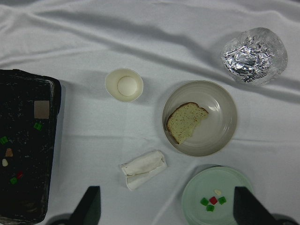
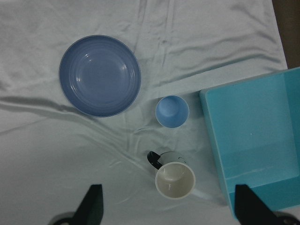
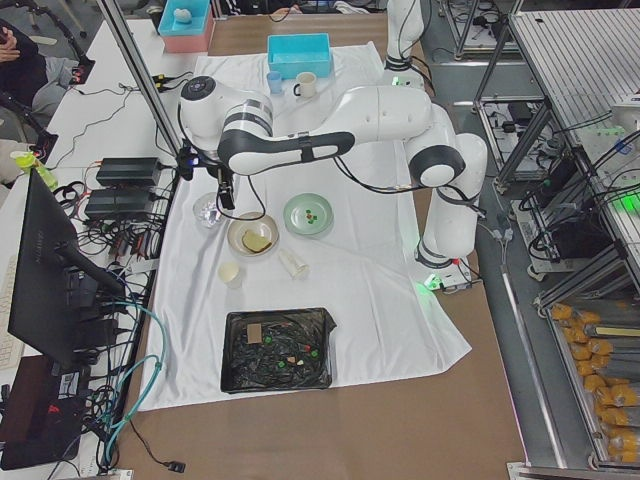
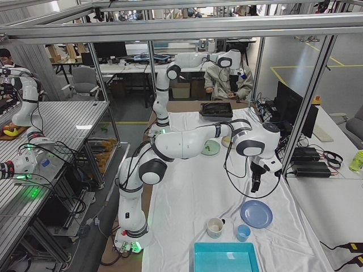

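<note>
My left gripper is open, high above a beige plate [image 1: 218, 129] with bread [image 1: 185, 122], a green plate [image 1: 194, 192] with small coloured pieces, a pale cup [image 1: 124, 84], a folded white item [image 1: 143, 168], crumpled foil [image 1: 248, 61] and a black tray [image 1: 56, 93] holding scattered bits, in the left wrist view. My right gripper is open above a blue plate [image 2: 100, 75], a blue cup [image 2: 172, 111], a white mug [image 2: 174, 180] with black handle and a turquoise bin [image 2: 211, 131], in the right wrist view. Nothing is between either gripper's fingers.
The white cloth [image 3: 370, 300] has free room between the two groups of dishes and along its sides. A monitor [image 3: 45, 260], cables and black boxes line one side, beside a metal frame post [image 4: 312, 99].
</note>
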